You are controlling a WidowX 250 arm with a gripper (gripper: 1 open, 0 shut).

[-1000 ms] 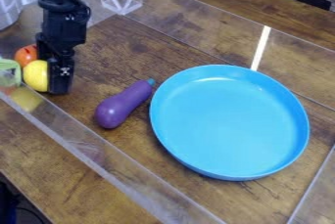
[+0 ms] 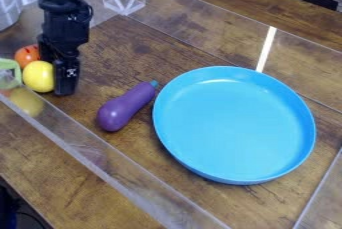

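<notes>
The black gripper (image 2: 54, 69) reaches down at the left, its fingers around or against a yellow round object (image 2: 38, 78); whether it holds it cannot be told. An orange carrot (image 2: 26, 56) sits just behind, and a pale green item (image 2: 7, 74) is at the left edge. A purple eggplant (image 2: 126, 108) lies in the middle, left of a blue plate (image 2: 234, 123).
Clear walls of a tray or bin (image 2: 107, 168) run along the front left and the back. The wooden surface (image 2: 160, 38) is clear behind the eggplant.
The gripper has shifted slightly to the right over the last second. The eggplant and plate are unmoved.
</notes>
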